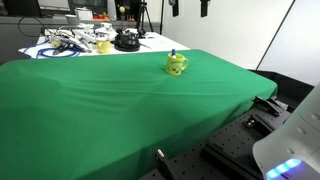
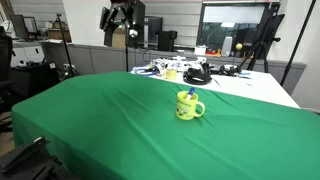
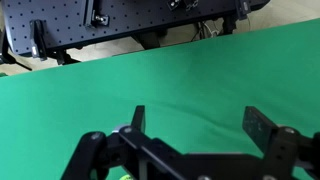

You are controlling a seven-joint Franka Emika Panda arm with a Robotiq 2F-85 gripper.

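Note:
A yellow-green mug (image 1: pixel 176 65) stands upright on the green table cover, with something blue (image 1: pixel 173 52) sticking out of its top. In the other exterior view the mug (image 2: pixel 186 111) shows its handle on the right, and the blue item (image 2: pixel 191 93) leans inside it. My gripper is open, its two fingers wide apart over bare green cloth. Both fingertips (image 1: pixel 204 8) hang well above the table at the top of the first exterior view. A small yellow patch (image 3: pixel 126 178) at the bottom edge of the wrist view may be the mug, mostly hidden by the gripper.
Behind the green surface (image 1: pixel 90 115), a white table holds cables (image 1: pixel 62 47), another yellow cup (image 1: pixel 103 46) and black equipment (image 2: pixel 198 73). A perforated black base plate (image 3: pixel 130 20) borders the cloth. Most of the green area is clear.

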